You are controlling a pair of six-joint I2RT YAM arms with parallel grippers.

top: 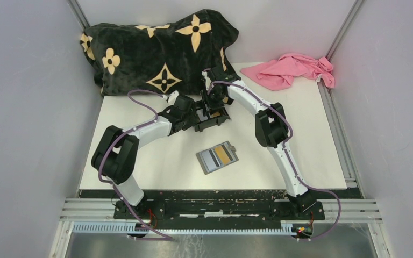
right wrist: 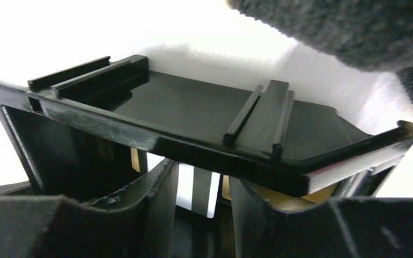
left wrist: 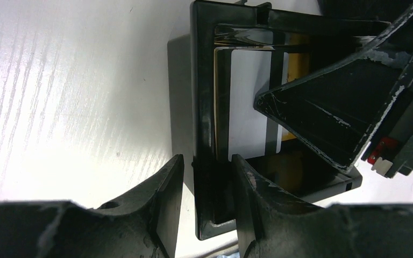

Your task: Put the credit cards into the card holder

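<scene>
The black card holder (top: 211, 122) stands on the table with white and gold cards inside, seen as a white card (left wrist: 247, 102) and gold strips in the left wrist view. My left gripper straddles the holder's end wall, part open around it; whether it grips is unclear. My right gripper reaches into the holder, its fingers apart at a white card with a dark stripe (right wrist: 185, 193); whether it touches the card is unclear. Below the holder in the top view lies a grey tray (top: 204, 161) with cards.
A dark patterned blanket (top: 156, 48) lies along the back, close behind the holder. A pink cloth (top: 282, 72) lies at back right. The table's sides are clear.
</scene>
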